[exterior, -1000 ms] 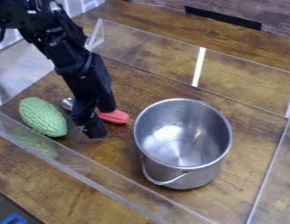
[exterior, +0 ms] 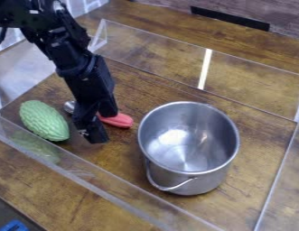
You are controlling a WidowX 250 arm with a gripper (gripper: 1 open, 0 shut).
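Note:
My black gripper (exterior: 88, 121) reaches down from the upper left to just above the wooden floor, over a pink-red handled utensil (exterior: 116, 118) with a metal end at its left. Its fingers straddle or hover at that utensil; whether they touch it I cannot tell. A green textured vegetable-like object (exterior: 43, 121) lies just left of the gripper. A steel pot (exterior: 188, 144) with a bail handle stands to the right.
Clear acrylic walls enclose the wooden work area (exterior: 163, 81). Free floor lies behind the pot and toward the front left, and a white tape strip (exterior: 205, 69) runs at the back.
My gripper has shifted very slightly to the left; the objects stay where they were.

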